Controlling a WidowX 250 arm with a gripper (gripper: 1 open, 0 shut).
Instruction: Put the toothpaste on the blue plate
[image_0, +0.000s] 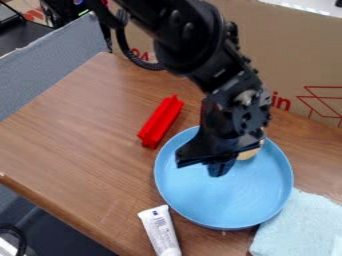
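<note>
A white toothpaste tube (159, 229) lies at the near edge of the view, just off the plate's lower left, its cap end cut by the bottom of the view. The blue plate (214, 205) rests on the wooden table, with a tan object (247, 154) partly hidden behind the arm on its far side. Over the plate's upper half hangs my black gripper (210, 168), pointing down, well above and beyond the tube. Whether its fingers are apart or together cannot be made out.
A red object (160, 121) lies left of the plate's far side. On the right a pale blue cloth (299, 228) lies close to the plate. A cardboard panel (301, 60) stands behind the table. The left part of the table (80, 150) is clear.
</note>
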